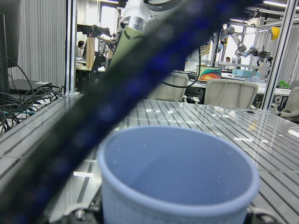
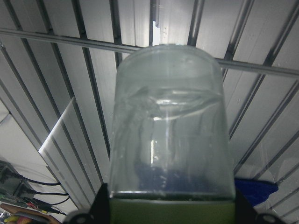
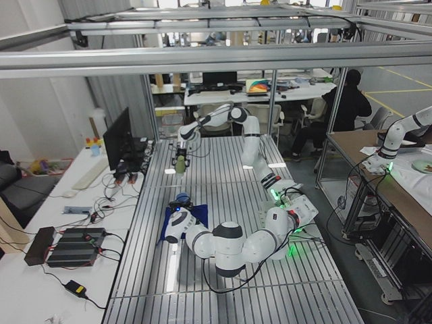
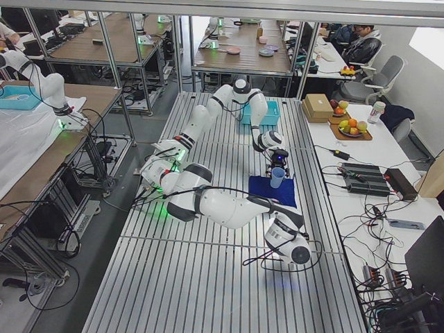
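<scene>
A light blue cup [image 4: 277,177] is at my left gripper [image 4: 276,164], over a dark blue cloth [image 4: 263,187]; in the left wrist view the cup [image 1: 180,186] fills the lower middle, my gripper shut on it. My right gripper [image 3: 180,159] holds a green bottle [image 3: 180,165] further back over the table; in the right wrist view the clear upper part of the bottle [image 2: 170,121] fills the middle, its green part between the fingers.
The slatted metal table [image 3: 223,175] has free room around both grippers. A teal bin [image 4: 270,111] shows at the far end in the camera right view. A monitor [image 3: 118,138], cables and power boxes occupy the side desk.
</scene>
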